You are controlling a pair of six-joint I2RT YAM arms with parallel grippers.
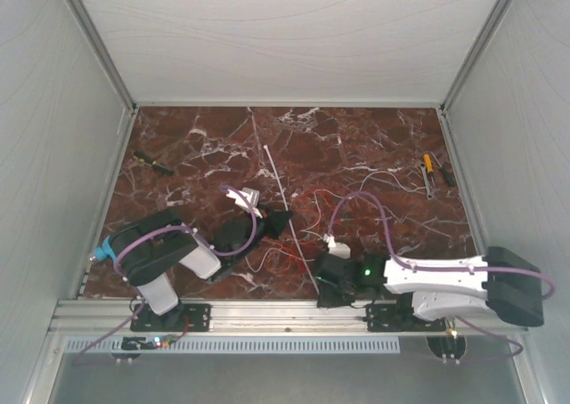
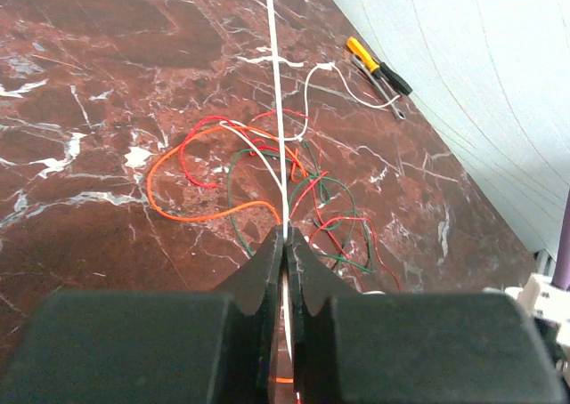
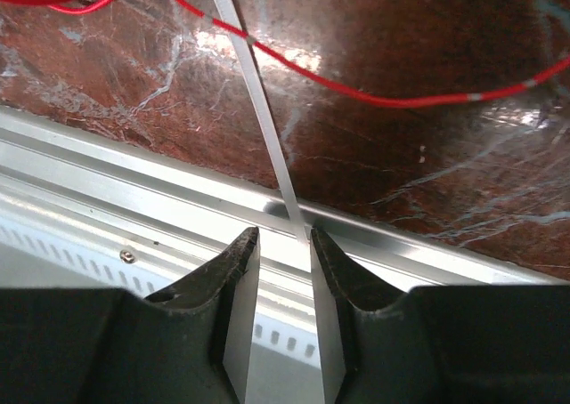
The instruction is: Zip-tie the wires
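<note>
A long white zip tie (image 1: 275,174) runs front to back across the dark marble table (image 1: 205,137). My left gripper is shut on the zip tie, which passes between its fingertips above tangled red, orange, white and green wires (image 2: 209,215). At the table's front edge my right gripper stands part open, with the zip tie's end (image 3: 289,213) at its fingertips; whether it touches them I cannot tell. A red wire (image 3: 392,101) crosses the tie in the right wrist view.
A yellow screwdriver (image 1: 428,164) and a wrench (image 1: 426,183) lie at the right edge, a dark tool (image 1: 153,162) at the back left. Walls and a metal rail (image 1: 232,315) bound the table. The table's back edge is clear.
</note>
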